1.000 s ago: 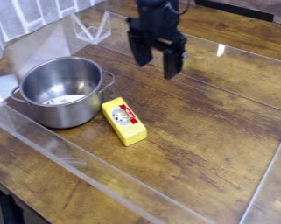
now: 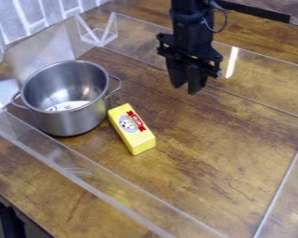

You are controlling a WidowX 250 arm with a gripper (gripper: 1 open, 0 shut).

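A steel pot [image 2: 67, 98] with side handles stands at the left, empty apart from a small light patch at its bottom. A yellow box [image 2: 131, 129] with a red-and-white label lies to its right, slightly nearer the front. My black gripper [image 2: 189, 71] is at the top centre, above and behind the box, apart from both objects. Its fingers point down, and I cannot tell how far they are apart or whether anything is between them.
The wooden table [image 2: 226, 167] is clear at the centre and right. Transparent strips or walls run along the back, the front left and the right side.
My gripper has shifted right and turned, and its tips now sit a little lower than a moment ago. The pot and box have not moved.
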